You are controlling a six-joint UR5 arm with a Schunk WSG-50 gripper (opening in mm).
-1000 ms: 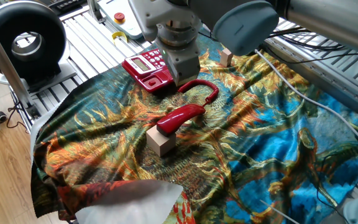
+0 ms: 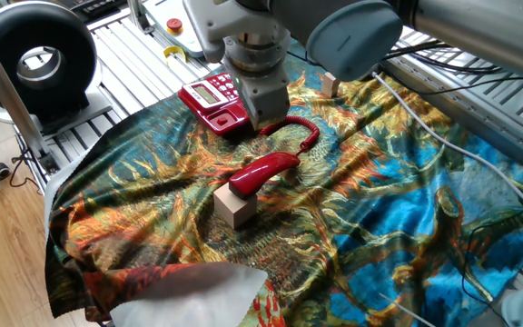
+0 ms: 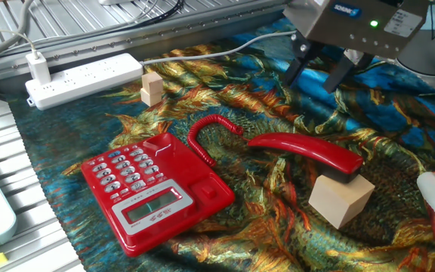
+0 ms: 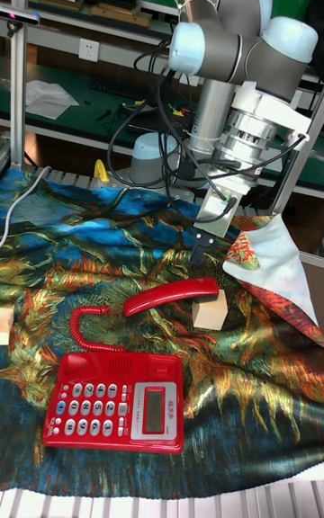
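A red handset [image 3: 308,149] lies with one end propped on a light wooden block [image 3: 341,199]. Its coiled cord [image 3: 200,137] runs back to the red telephone base [image 3: 157,193], whose cradle is empty. Above the cloth, on the far side of the handset, hangs my gripper [image 3: 310,85], its two dark fingers apart and nothing between them. It does not touch the handset. In exterior view 1 the gripper's body shows but its fingers are hidden; exterior view 3 shows a dark finger [image 4: 202,247] near the handset's propped end.
Two small wooden blocks [image 3: 151,89] sit near a white power strip [image 3: 85,79] with a cable. A wrinkled patterned cloth [image 2: 352,227] covers the table, its front corner folded over to the white underside [image 2: 193,300]. Cloth to the right of the handset is clear in exterior view 1.
My arm and gripper have shifted very slightly to the left in exterior view 1. The handset, telephone base and blocks have stayed where they were.
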